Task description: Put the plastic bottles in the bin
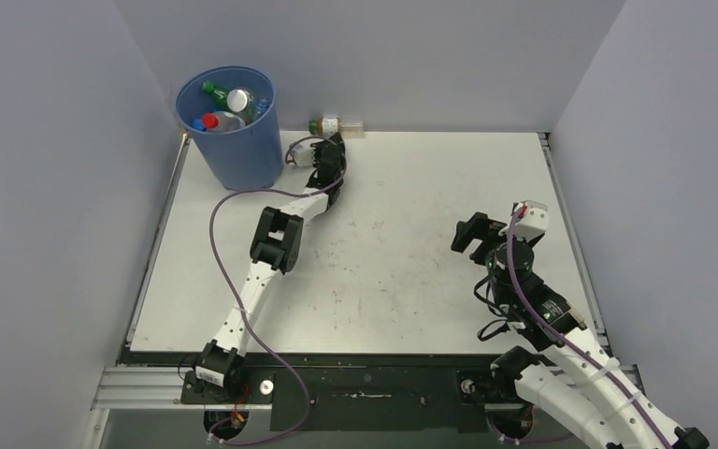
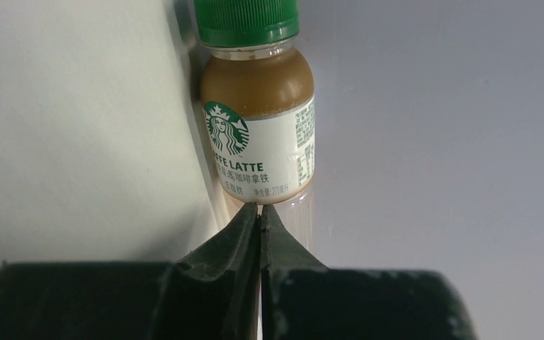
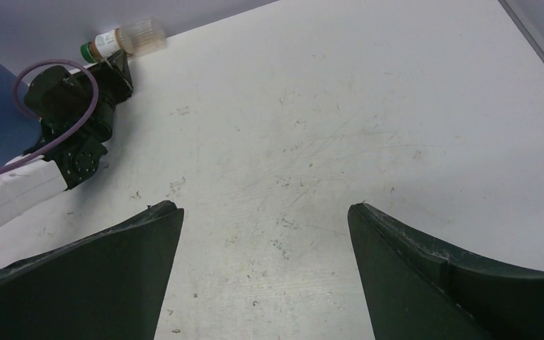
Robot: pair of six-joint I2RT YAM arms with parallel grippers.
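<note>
A coffee-latte bottle (image 1: 346, 126) (image 2: 255, 142) with a green cap and brown sleeve lies along the back edge of the white table, against the rear wall. My left gripper (image 1: 335, 140) is shut just by the bottle's label, with nothing visible between its fingers. The blue bin (image 1: 243, 154) at the back left holds several bottles with green, white and red caps. My right gripper (image 1: 472, 229) stands open over the right part of the table, with only tabletop between its fingers.
The middle and back right of the table (image 1: 411, 196) are clear. Grey walls (image 1: 645, 187) enclose the left, back and right. A purple cable runs along each arm, the left one looping out over the table near the bin.
</note>
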